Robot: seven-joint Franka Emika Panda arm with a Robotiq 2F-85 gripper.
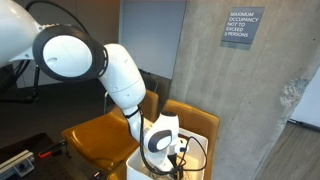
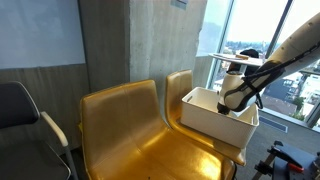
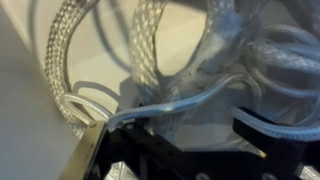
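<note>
My gripper point(image 1: 168, 163) is down inside the white box point(image 1: 203, 141), among rope. Its dark fingers point(image 3: 88, 150) stand apart at the bottom of the wrist view, so it is open. A thin pale cord point(image 3: 190, 101) crosses the space between them. Another strand lies over the right-hand finger, and whether it is caught is unclear. Thicker braided white rope point(image 3: 143, 45) runs behind in loops. From the other side, the arm point(image 2: 236, 92) reaches into the box, whose near wall point(image 2: 203, 121) hides the fingertips.
The box rests on a tan chair seat point(image 2: 165, 155), with chair backs point(image 2: 120, 120) beside it. Behind rises a concrete wall point(image 1: 250, 90). Its walls stand close around the gripper.
</note>
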